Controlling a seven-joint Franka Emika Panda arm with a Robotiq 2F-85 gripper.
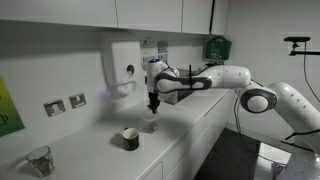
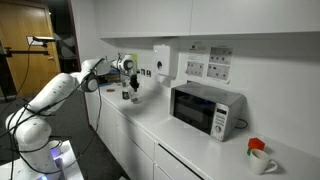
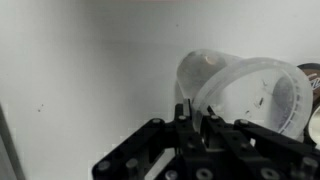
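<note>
A clear, see-through cup (image 3: 262, 92) fills the right half of the wrist view, its round rim facing the camera. My gripper is shut on the near side of that rim. In exterior view 1 the gripper (image 1: 153, 106) points down with the cup (image 1: 150, 124) just beneath its fingertips. Whether the cup's base touches the counter cannot be told. A dark mug (image 1: 131, 140) stands a short way to the cup's left in that view; part of a dark round thing (image 3: 315, 80) shows at the wrist view's right edge.
A clear glass (image 1: 41, 162) stands at the near left of the white counter (image 1: 95, 150). Wall sockets (image 1: 66, 104) are behind. Farther along the counter are a microwave (image 2: 207, 110), a white mug (image 2: 260, 161) and a small red block (image 2: 255, 144). The counter between is clear.
</note>
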